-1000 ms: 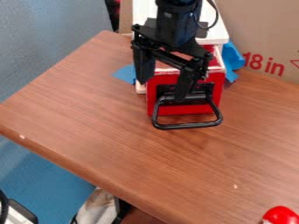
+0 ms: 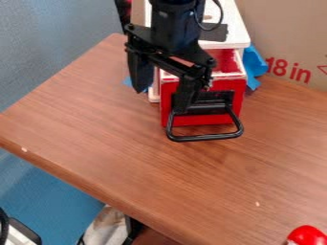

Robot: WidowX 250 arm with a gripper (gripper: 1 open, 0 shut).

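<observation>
My black gripper (image 2: pixel 171 80) hangs over a red box (image 2: pixel 220 89) that has a white top, at the back of the wooden table. A black loop handle (image 2: pixel 205 136) sticks out low on the box's front. The gripper's fingers are at the upper front of the box, near the handle's top. Dark parts overlap there, so I cannot tell whether it is open or shut, or whether it touches the box.
The wooden table (image 2: pixel 128 163) is clear in front and to the left. A red object (image 2: pixel 304 236) sits at the bottom right edge. Blue material (image 2: pixel 251 67) and cardboard (image 2: pixel 288 38) are behind the box.
My gripper has shifted slightly left and up over the last second. The box and its handle look unmoved.
</observation>
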